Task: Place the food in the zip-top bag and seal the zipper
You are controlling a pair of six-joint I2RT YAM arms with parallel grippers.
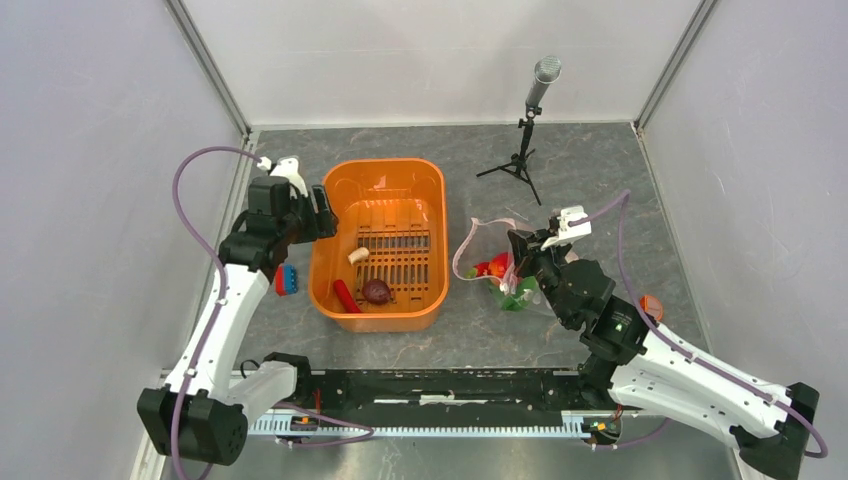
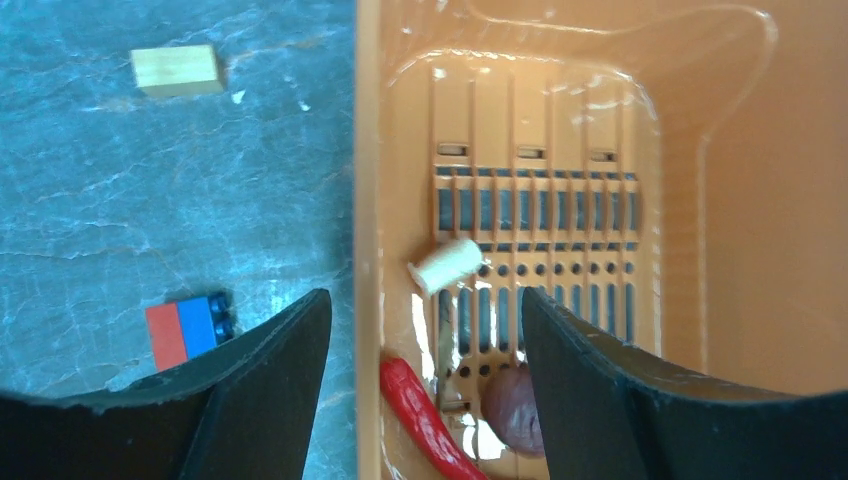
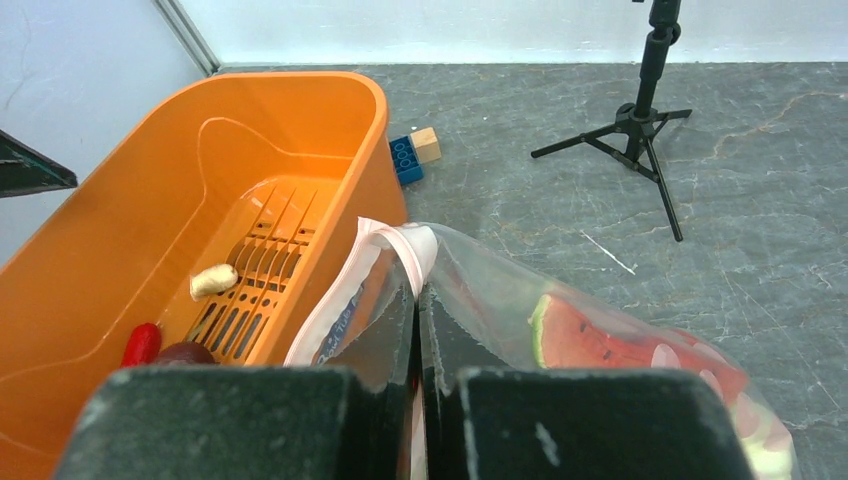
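The orange bin [image 1: 434,240] holds a pale cylindrical food piece [image 1: 358,255], a red chili-like item [image 1: 343,295] and a purple onion-like item [image 1: 376,291]. My left gripper is open above the bin's left side, nothing between its fingers. The zip bag [image 1: 500,240] lies right of the bin with red and green food inside, including a watermelon slice [image 3: 590,340]. My right gripper is shut at the bag's pink-edged opening; bag film is around its tips, whether pinched is unclear.
Toy blocks [image 2: 182,330] and a wooden block [image 2: 175,70] lie beside the bin. A microphone tripod [image 1: 520,160] stands at the back. An orange round item [image 1: 651,308] sits at the right edge. Grey table shows at front and back.
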